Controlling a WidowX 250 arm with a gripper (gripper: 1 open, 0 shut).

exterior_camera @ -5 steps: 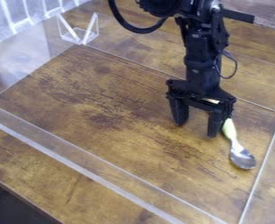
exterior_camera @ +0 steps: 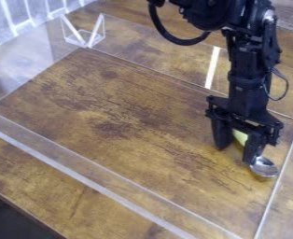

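Observation:
The black gripper [exterior_camera: 240, 140] is low over the wooden surface at the right, directly over a spoon [exterior_camera: 264, 168] with a pale yellow-green handle. The silver bowl of the spoon shows below the fingers, while much of the handle is hidden behind them. Whether the fingers grip the handle or only surround it is unclear.
The wooden tabletop [exterior_camera: 99, 121] is bare to the left. Clear plastic walls border it, and a small white bracket [exterior_camera: 84, 33] stands at the back left corner.
The gripper has moved to the right and slightly down, covering more of the spoon. The spoon's bowl has shifted a little over the last second.

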